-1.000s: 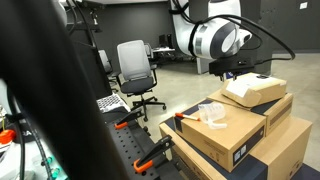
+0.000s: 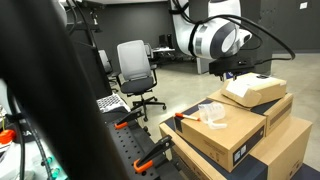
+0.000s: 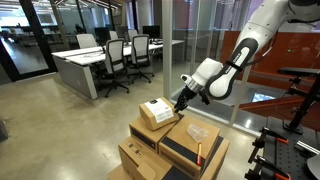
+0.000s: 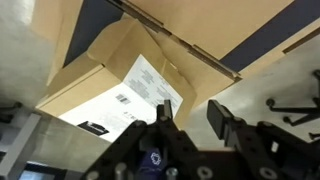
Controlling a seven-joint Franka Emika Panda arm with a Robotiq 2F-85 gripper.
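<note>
My gripper is open, with nothing visible between its fingers. In the wrist view, a small cardboard box (image 4: 85,92) lies beside and below it, to the left, with a white printed label (image 4: 150,82) on the top. In exterior view 1 the gripper (image 2: 228,76) hangs just above the near side of that box (image 2: 262,92), on the large cartons. From exterior view 2, the gripper (image 3: 181,106) appears right of the box (image 3: 158,113); whether they touch I cannot tell.
A clear plastic container (image 2: 211,112) and a red-orange stick-like item (image 2: 187,116) lie on the nearer carton (image 2: 240,143). Close by is a small white piece (image 2: 218,125). Office chairs (image 2: 134,62) stand farther back. Open floor (image 3: 60,130) extends left in exterior view 2.
</note>
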